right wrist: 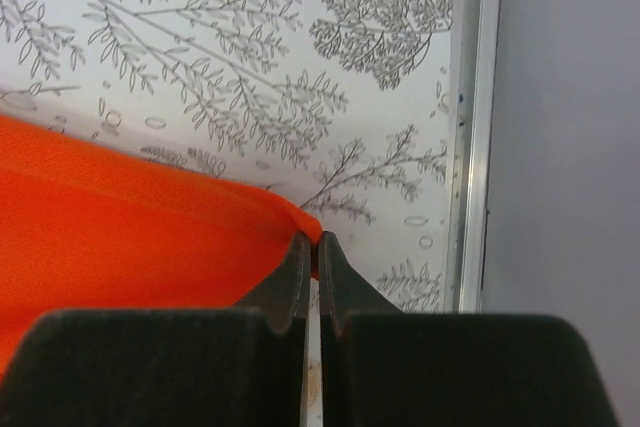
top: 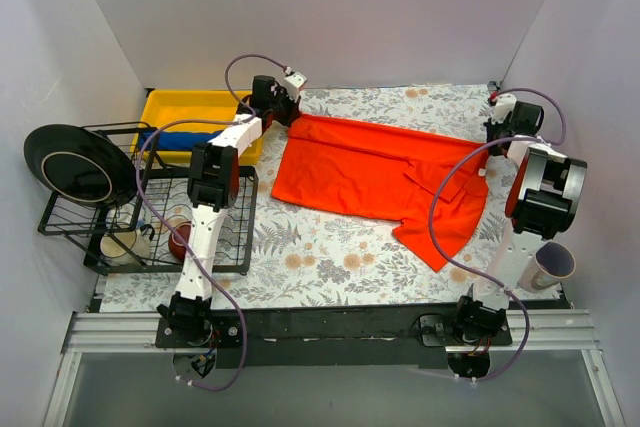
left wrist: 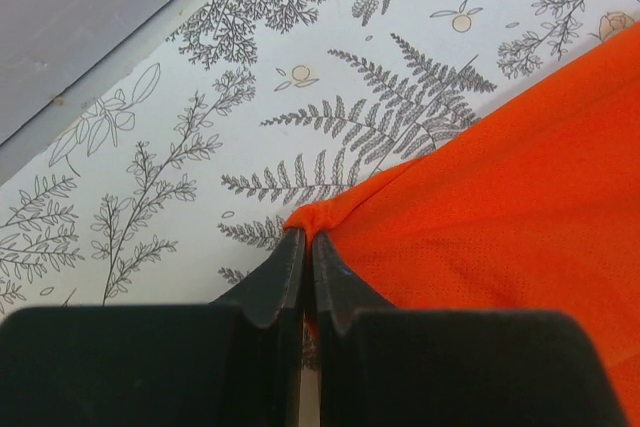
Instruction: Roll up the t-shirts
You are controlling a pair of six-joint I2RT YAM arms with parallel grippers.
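An orange-red t-shirt [top: 350, 175] is stretched across the back of the patterned table, its upper edge running straight between my two grippers. A flap of it hangs toward the front at the right. My left gripper is shut on the shirt's upper left corner, bunching the cloth at the fingertips. At the other end, my right gripper pinches the upper right corner, shut on the fabric. In both wrist views the shirt [left wrist: 500, 217] runs inward from the fingers as a folded edge.
A black dish rack [top: 240, 222] with a dark pan [top: 62, 162] and cups fills the left side. Behind it stands a yellow bin [top: 190, 102] holding blue cloth. A cup [top: 550, 265] is at the front right. Bare table [top: 330, 272] lies in front of the shirt.
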